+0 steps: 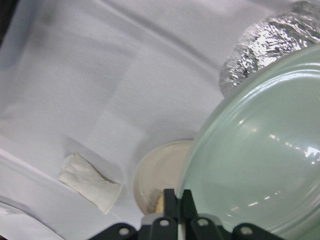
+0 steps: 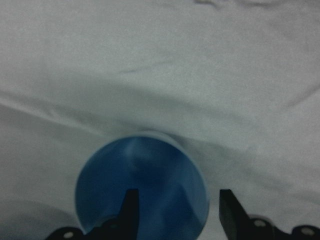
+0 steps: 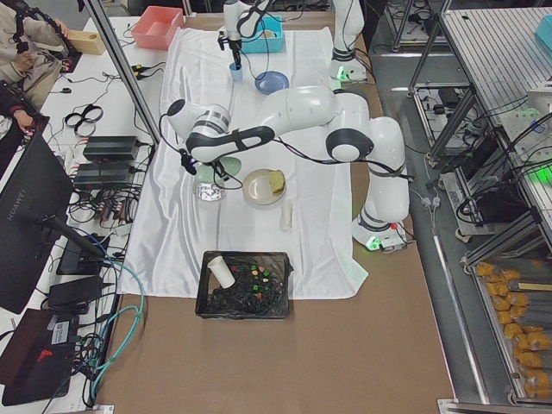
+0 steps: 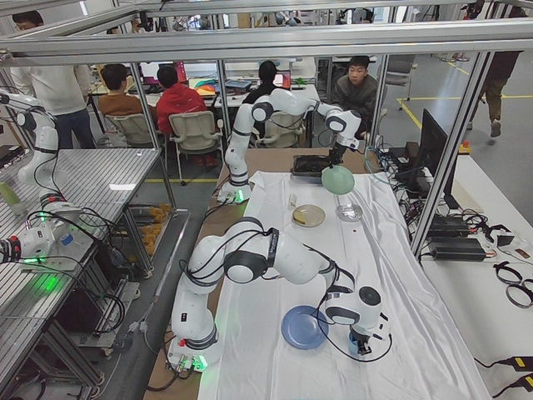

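Observation:
My left gripper is shut on the rim of a green plate (image 1: pixel 255 155), held tilted above the cloth near a foil-covered round item (image 1: pixel 265 42). A beige plate (image 3: pixel 259 194) with a yellow piece (image 3: pixel 277 179) on it lies beside them, and a crumpled pale piece (image 1: pixel 90 185) lies apart. My right gripper stands open over a blue cup (image 2: pixel 150 165), one finger above its mouth and the other outside the rim. A blue plate (image 4: pixel 304 327) lies near the cup.
A black-lined tray (image 3: pixel 241 302) with a white cup (image 3: pixel 221 272) and small green and orange bits sits at one end of the white cloth. Black boxes, cables and a monitor (image 3: pixel 30 220) crowd the side table. Much of the cloth between plates is clear.

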